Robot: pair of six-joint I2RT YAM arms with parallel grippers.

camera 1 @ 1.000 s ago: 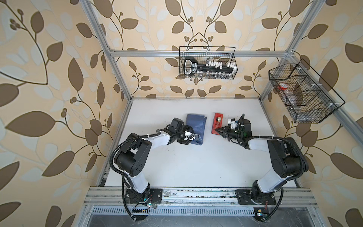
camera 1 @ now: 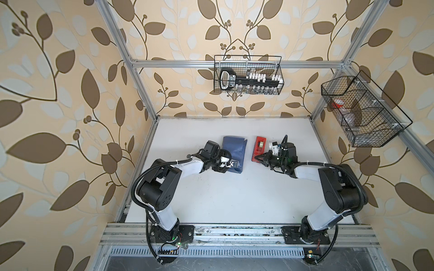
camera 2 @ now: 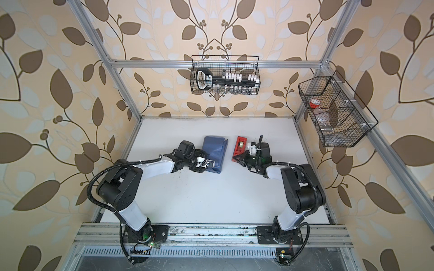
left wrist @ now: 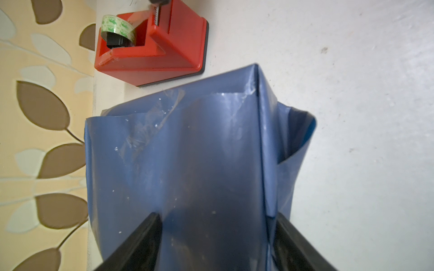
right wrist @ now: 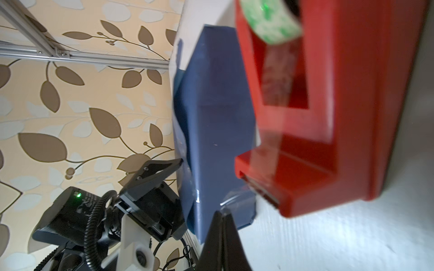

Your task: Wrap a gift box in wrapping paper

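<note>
A blue-wrapped package point(camera 1: 234, 149) lies mid-table, its end flap loosely folded and slightly gaping in the left wrist view. My left gripper is at its near end, with fingers well apart and blue paper between them. Firm contact cannot be judged. Right of the package stands the red tape dispenser point(right wrist: 334, 113) with its green-marked tape roll point(right wrist: 271, 20). My right gripper is shut just beyond the dispenser's cutting edge. A faint clear strip of tape point(right wrist: 239, 195) runs from that edge to its fingertips.
The white table point(camera 1: 217, 198) is clear in front of both arms. A wire basket point(camera 1: 248, 88) hangs on the back wall, another basket point(camera 1: 361, 122) at the right. Only a narrow gap separates package and dispenser.
My right gripper moved slightly left. The red dispenser has shifted slightly toward the front. The left arm and package look unchanged.
</note>
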